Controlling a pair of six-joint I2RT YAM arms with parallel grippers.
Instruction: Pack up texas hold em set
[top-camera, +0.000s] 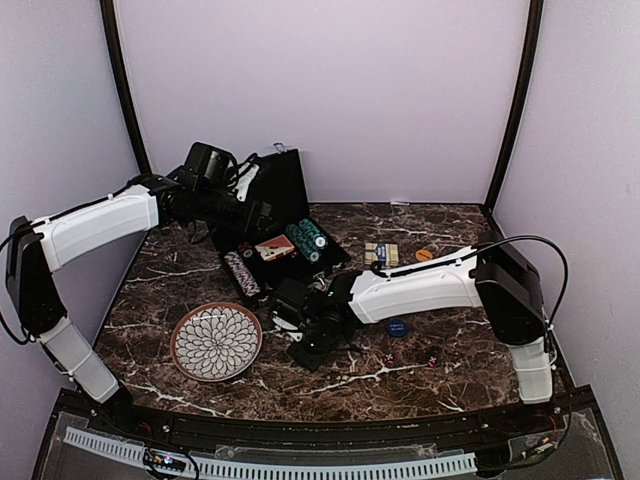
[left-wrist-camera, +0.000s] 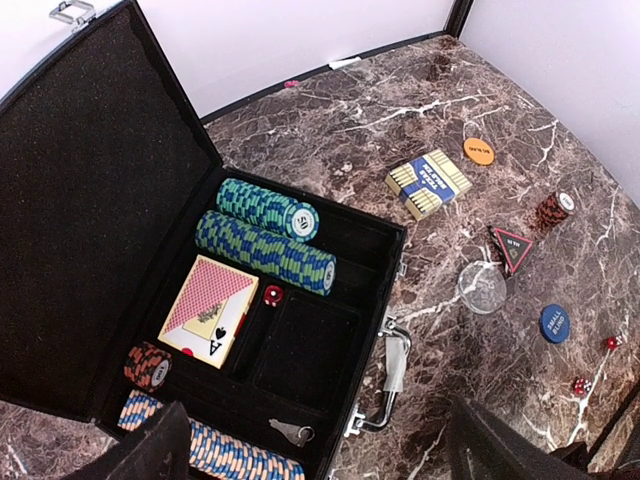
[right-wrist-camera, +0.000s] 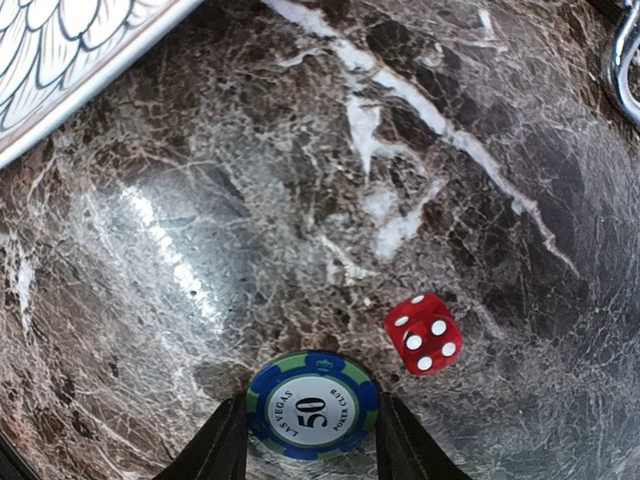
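The black case (left-wrist-camera: 385, 235) lies open, with rows of green-and-blue chips (left-wrist-camera: 265, 250), peach-and-blue chips (left-wrist-camera: 240, 455), a short stack of dark orange chips (left-wrist-camera: 148, 367), playing cards (left-wrist-camera: 208, 310) and one red die (left-wrist-camera: 273, 295) inside. Over it hangs my left gripper, open and empty. In the right wrist view, a blue-and-green 50 chip (right-wrist-camera: 312, 405) sits between the fingers of my right gripper. Those fingers stand close against the chip's two sides; whether they grip it is unclear. A red die (right-wrist-camera: 424, 334) lies just beside the chip.
A patterned plate (top-camera: 216, 342) is left of the right gripper. On the right lie a card box (left-wrist-camera: 428, 184), orange disc (left-wrist-camera: 479, 151), chip stack (left-wrist-camera: 555, 208), triangular marker (left-wrist-camera: 513, 249), clear disc (left-wrist-camera: 482, 287), small blind button (left-wrist-camera: 554, 323) and dice (left-wrist-camera: 582, 386).
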